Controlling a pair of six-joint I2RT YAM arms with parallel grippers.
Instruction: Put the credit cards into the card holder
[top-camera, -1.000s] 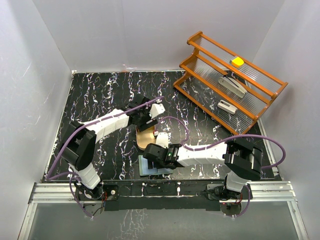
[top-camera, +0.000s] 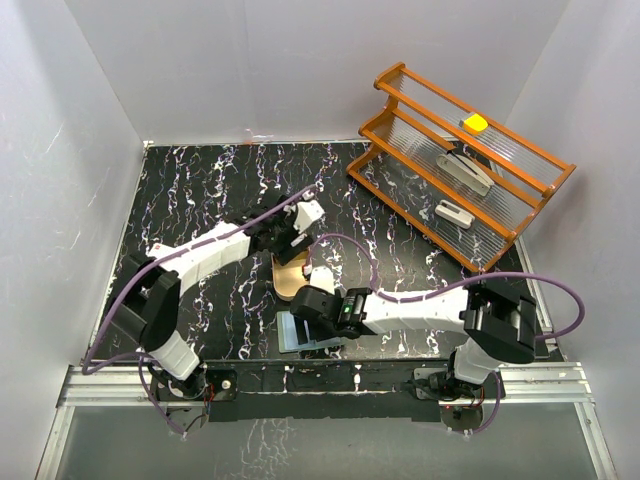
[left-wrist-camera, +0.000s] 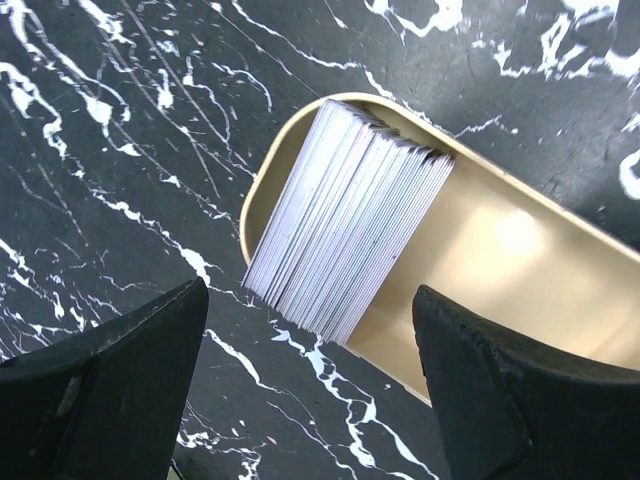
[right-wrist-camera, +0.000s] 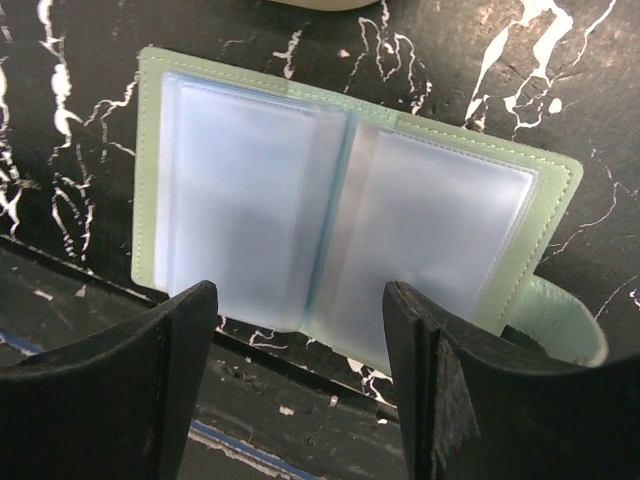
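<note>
A stack of cards, edges upward, sits at one end of a tan tray in the left wrist view. My left gripper hovers over it, fingers apart on either side, nothing held. An open card holder with clear sleeves and a pale green border lies flat in the right wrist view, near the table's front edge. My right gripper is over its lower edge, fingers apart and empty.
A wooden rack with a stapler-like white item and a yellow object fills the back right. Grey walls enclose the marble table. The back left is clear.
Both arms have shifted slightly at their elbows, the right one a little outward to the right; the grippers stay over the tray and the holder.
</note>
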